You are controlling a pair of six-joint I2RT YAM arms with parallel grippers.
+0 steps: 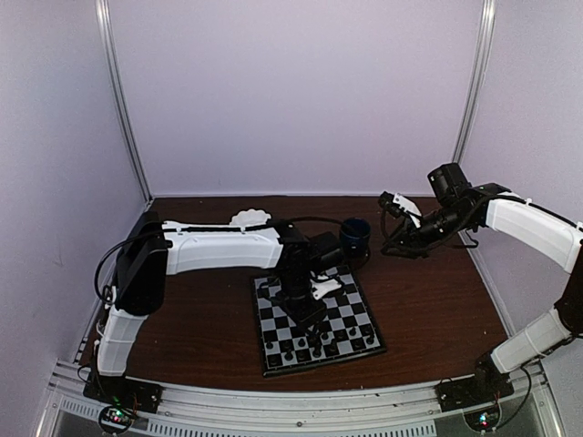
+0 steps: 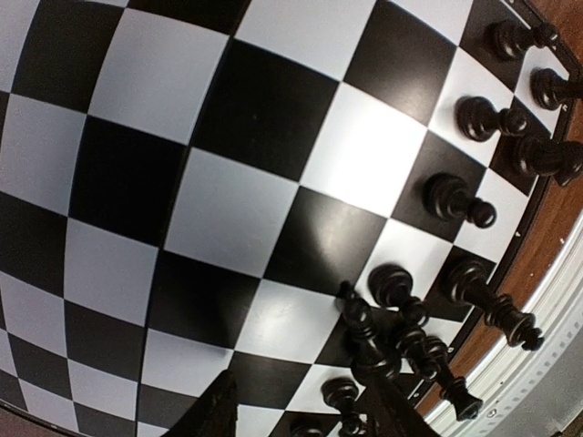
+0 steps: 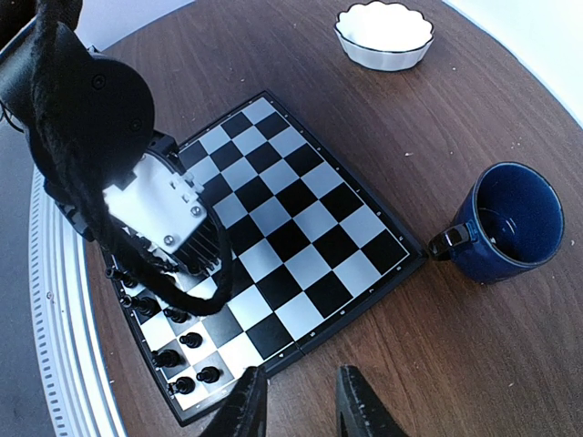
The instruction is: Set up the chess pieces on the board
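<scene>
The chessboard [image 1: 342, 319] lies on the table, with several black pieces in the two rows along its near edge. In the left wrist view, pawns [image 2: 451, 198] and a tall piece [image 2: 492, 300] stand near that edge. Another black piece [image 2: 363, 332] points its top the opposite way from its neighbours and looks tilted or lying; I cannot tell which. My left gripper is open low over the board, this piece close by its right finger [image 2: 393, 411]. Away from the board, my right gripper hangs open above the table, nothing between its fingers.
A dark blue mug [image 3: 510, 228] stands beyond the board's right far corner, its handle close to the frame. A white scalloped bowl [image 3: 384, 41] sits at the back. The left arm covers part of the board from above. Bare table lies to the right.
</scene>
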